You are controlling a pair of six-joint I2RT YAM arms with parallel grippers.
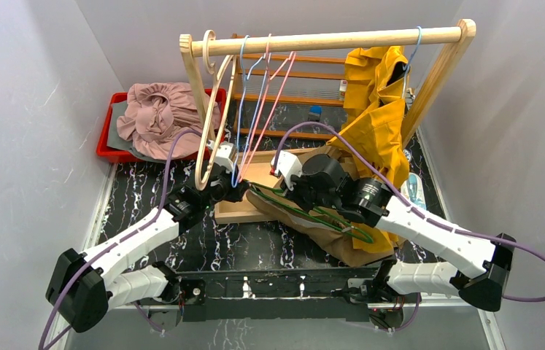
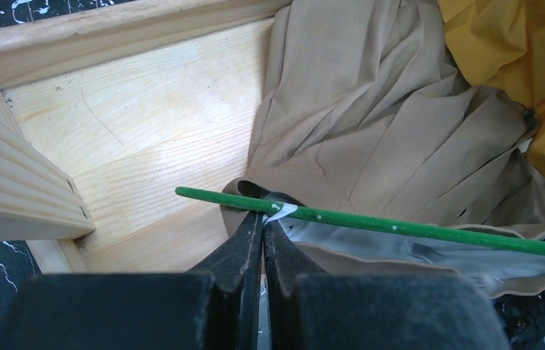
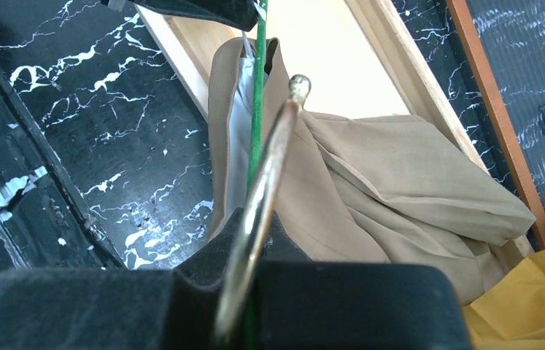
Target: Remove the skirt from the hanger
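A khaki skirt (image 2: pixel 379 117) lies bunched in a wooden box (image 2: pixel 138 87), its waistband open with pale lining. A green hanger (image 2: pixel 400 226) lies across the waistband. My left gripper is shut at a thin white strap beside the hanger's left tip; at top view it sits under the hanging hangers (image 1: pixel 235 175). My right gripper is shut on the green hanger, whose metal hook rises between the fingers in the right wrist view. The near part of the hanger is hidden by the right gripper in that view.
A wooden rail (image 1: pixel 327 40) holds several empty hangers and a yellow garment (image 1: pixel 371 109) at right. A red bin (image 1: pixel 109 138) with pink and grey cloth stands back left. Dark marble floor shows in front of the box.
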